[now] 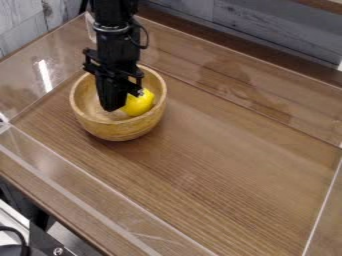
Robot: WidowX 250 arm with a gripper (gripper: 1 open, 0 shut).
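Observation:
A round wooden bowl (pixel 116 126) sits on the left part of the wooden table, with a yellow object (pixel 139 103) inside it at the right. My black gripper (pixel 115 102) reaches down from the top into the bowl, its tip beside the yellow object. The fingers are dark and overlap, so how far apart they stand, and whether they touch the yellow object, I cannot tell.
The bare table (pixel 234 170) is clear to the right and in front of the bowl. A grey wall (pixel 281 25) runs along the back right, and dark cables hang at the lower left edge.

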